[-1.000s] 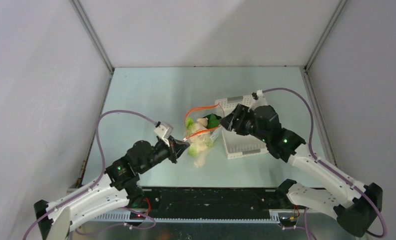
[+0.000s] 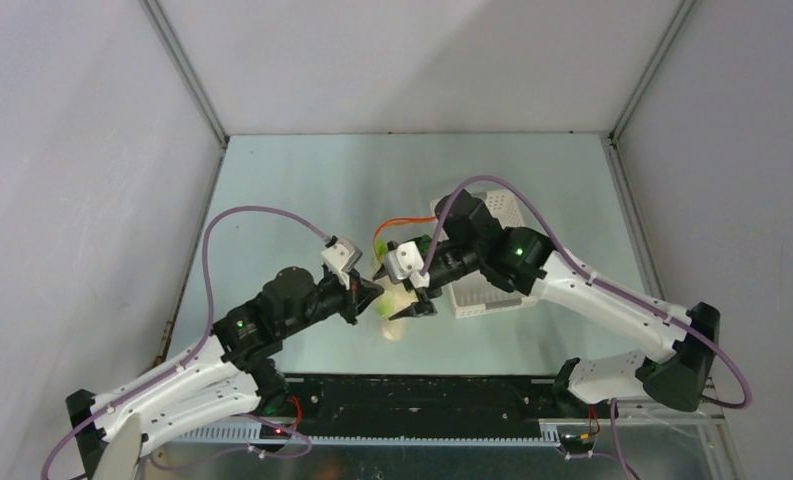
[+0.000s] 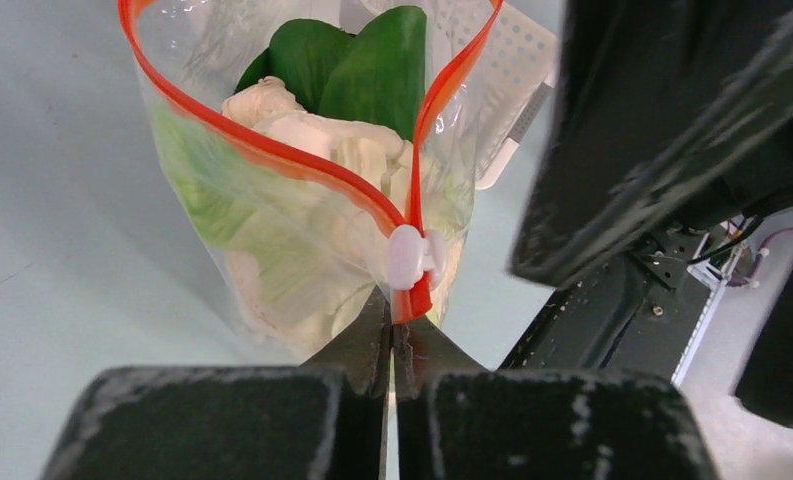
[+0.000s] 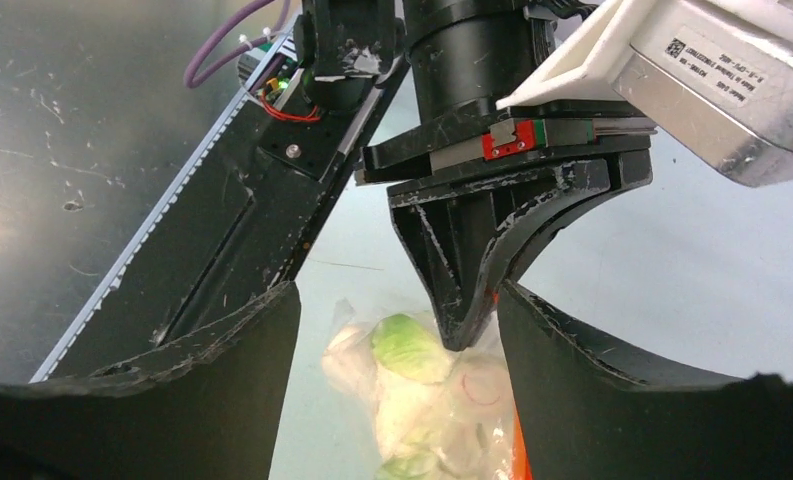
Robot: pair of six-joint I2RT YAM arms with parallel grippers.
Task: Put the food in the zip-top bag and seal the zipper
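Observation:
A clear zip bag [image 3: 202, 210] of pale food and green leaves, with an orange zipper [image 3: 262, 145] and white slider [image 3: 407, 258], stands open at the table's centre. My left gripper [image 2: 377, 290] is shut at the zipper end just below the slider, pinching that end [image 3: 412, 305] as far as I can tell. My right gripper is part open above the bag, close beside the left gripper; its dark fingers fill the right of the left wrist view. Nothing shows held between them.
A white perforated basket [image 2: 492, 300] sits right of the bag, partly under my right arm. The table [image 2: 272, 180] is clear at the back and left. A dark rail runs along the front edge.
My right gripper has swung leftward and turned, now over the bag and next to the left gripper, covering much of the bag from above. The left arm has barely shifted.

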